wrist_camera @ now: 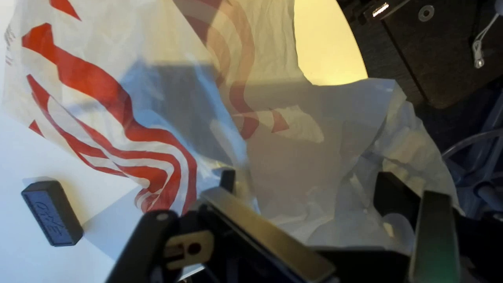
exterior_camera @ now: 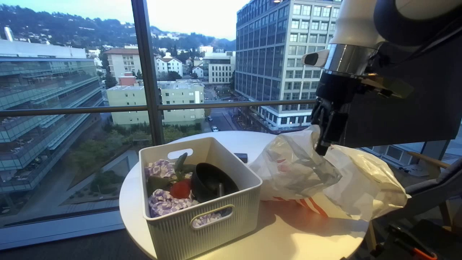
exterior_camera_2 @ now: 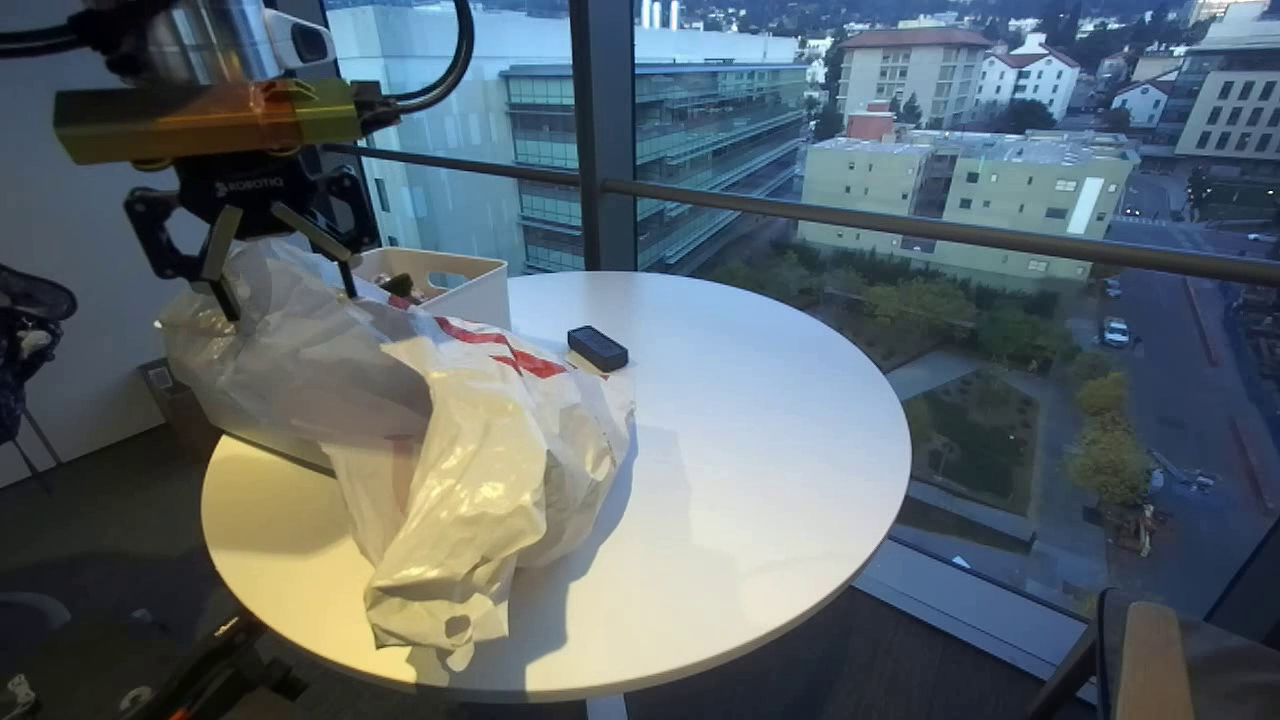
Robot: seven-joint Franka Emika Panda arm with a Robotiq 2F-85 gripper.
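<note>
A crumpled white plastic bag (exterior_camera: 299, 169) with red stripes lies across the round table, its loose end spread out in exterior view 2. My gripper (exterior_camera_2: 288, 306) points down at the raised part of the bag (exterior_camera_2: 468, 468), its fingers apart. Seen from the wrist, the bag (wrist_camera: 292, 169) fills the space beyond and between the fingers. The fingertips reach the bag's upper folds; whether they touch the plastic, I cannot tell. What lies inside the bag is hidden.
A white bin (exterior_camera: 203, 234) stands left of the bag, holding a dark bowl (exterior_camera: 212, 182), a red item (exterior_camera: 180, 189) and purple-white cloth (exterior_camera: 166, 203). A small black block (exterior_camera_2: 597, 348) sits beside the bag. The table (exterior_camera_2: 744, 480) is bare toward the window.
</note>
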